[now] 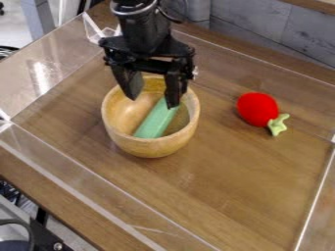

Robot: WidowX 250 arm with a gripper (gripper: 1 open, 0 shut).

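Observation:
My black gripper [149,84] hangs over the back part of a wooden bowl [147,147], its fingers apart and open, reaching down near the rim on either side. In the bowl lies a green elongated object [156,122], tilted from lower left to upper right, with its upper end partly hidden by the gripper. I cannot tell whether the fingers touch the bowl.
A red vegetable-like toy with a green top [258,109] lies to the right of the bowl. The wooden table [222,186] is clear at front. A grey wall [256,34] runs along the back.

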